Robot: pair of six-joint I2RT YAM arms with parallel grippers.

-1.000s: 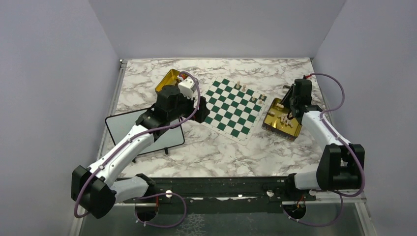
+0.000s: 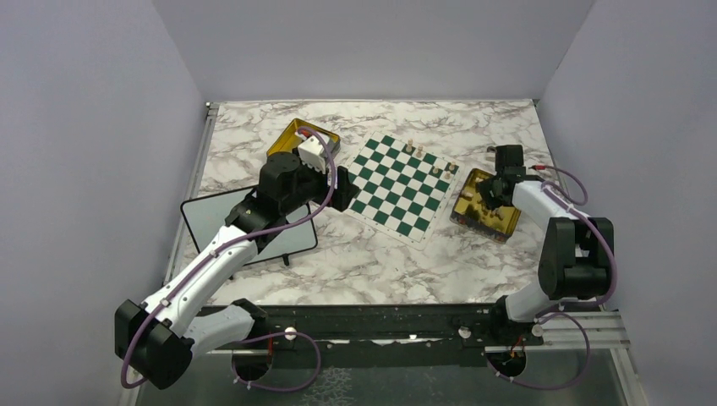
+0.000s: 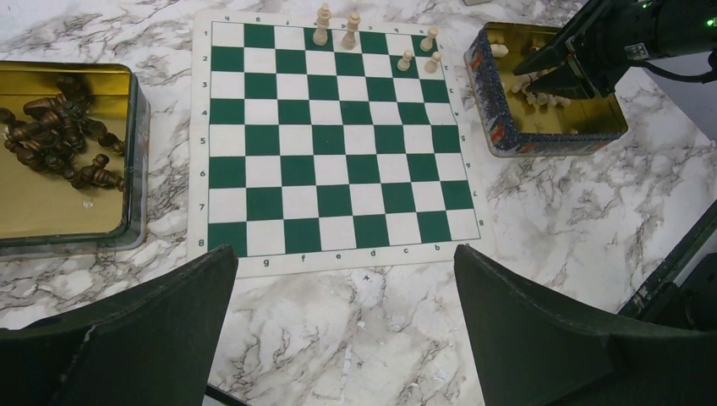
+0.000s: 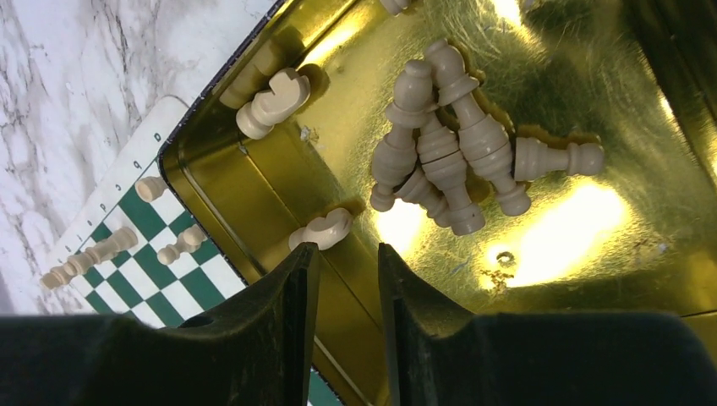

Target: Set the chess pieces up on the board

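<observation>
The green-and-white chessboard [image 3: 334, 169] carries several cream pieces near its far edge, including two tall ones [image 3: 322, 25] side by side and a small group by the far right corner [image 3: 406, 61]. Over the gold box [image 3: 558, 135], right of the board, is my right gripper, its fingers parted. A cream knight [image 4: 325, 228] lies just past its fingertips, not visibly gripped. Another knight [image 4: 279, 97] rests by the box wall, and several cream pieces [image 4: 486, 144] lie heaped farther in. Wide open and empty, my left gripper is near the board's left side.
A second gold box [image 3: 59, 211] left of the board holds a jumble of dark brown pieces [image 3: 55, 131]. A pale framed panel [image 2: 211, 216] sits at the table's left. Bare marble [image 2: 380, 275] lies in front of the board.
My right gripper has moved forward and left, further over the cream pieces' box, and its arm has shifted with it. The left arm has moved only slightly. The pieces on the board look unchanged.
</observation>
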